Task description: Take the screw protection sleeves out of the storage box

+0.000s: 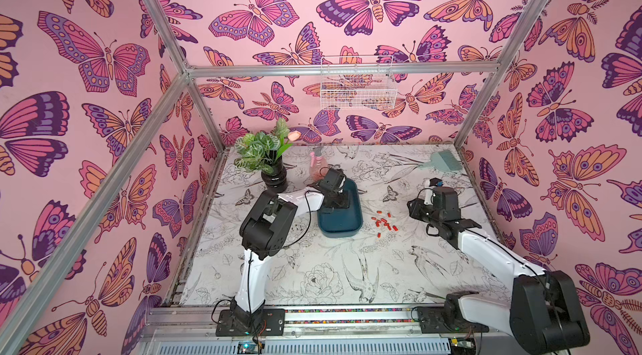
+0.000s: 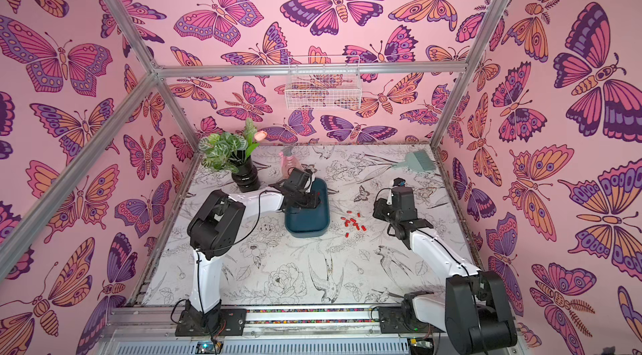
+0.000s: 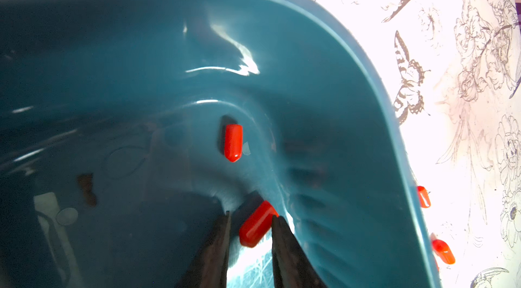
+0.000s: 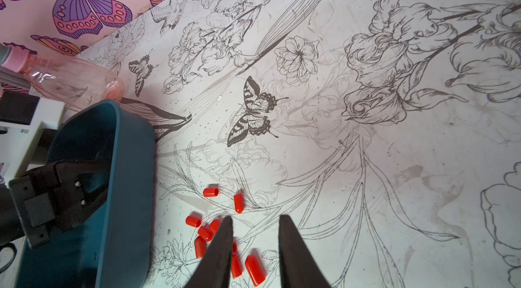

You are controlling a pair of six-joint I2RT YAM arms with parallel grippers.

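Observation:
My left gripper is down inside the blue storage box, open, its fingertips either side of a red sleeve near the box wall. A second red sleeve lies on the box floor just beyond. Several red sleeves lie loose on the table right of the box. My right gripper hangs over the table to the right of those loose sleeves, its fingers apart with nothing seen between them.
A plant in a black pot stands left of the box, a pink bottle behind it. A teal dustpan lies at the back right. The front of the table is clear.

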